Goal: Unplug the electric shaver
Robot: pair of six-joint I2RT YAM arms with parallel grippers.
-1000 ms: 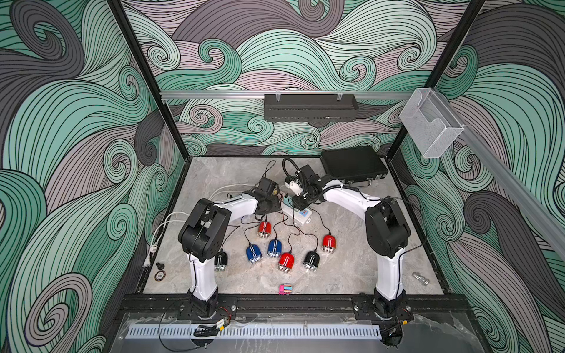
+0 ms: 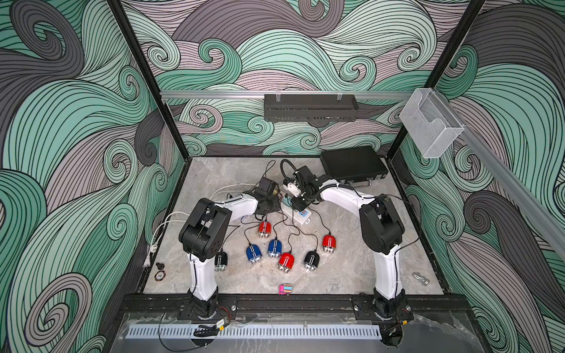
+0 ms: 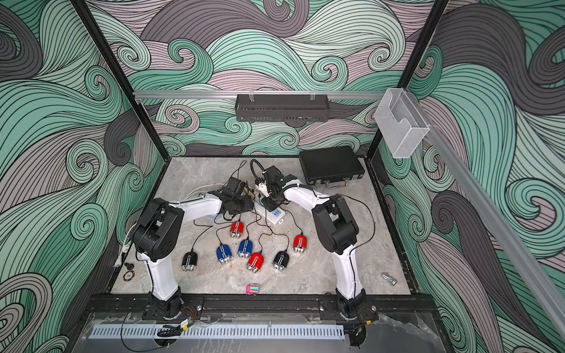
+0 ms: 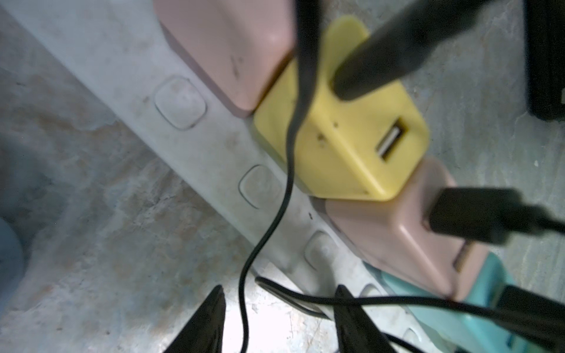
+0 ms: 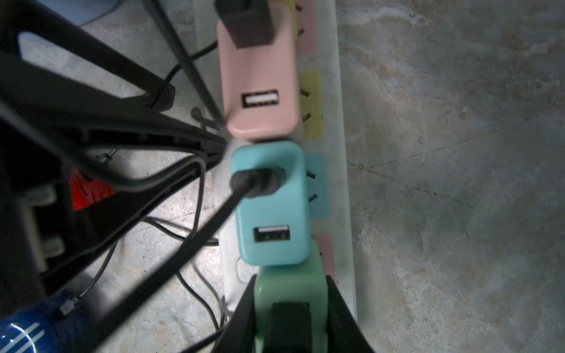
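Note:
Several electric shavers, including a red one (image 2: 329, 243) and a blue one (image 2: 274, 248), lie on the table with cables running to the power strip (image 2: 301, 216). In the right wrist view, my right gripper is shut on a pale green USB adapter (image 5: 291, 279) at the strip, a black plug (image 5: 288, 329) in it. A blue-green adapter (image 5: 272, 203) and a pink one (image 5: 259, 108) sit along the strip. My left gripper is low beside the strip, fingers (image 4: 213, 317) apart, black cables crossing between them; I cannot tell whether these are gripped.
A yellow adapter (image 4: 353, 135) stands in the strip near the left gripper. Loose black cables tangle among the shavers. A black case (image 2: 353, 163) lies back right. Open table surface stretches right of the strip.
The right arm's elbow has swung slightly left and its forearm has shifted a little. The left arm looks unmoved, and the shavers lie where they were.

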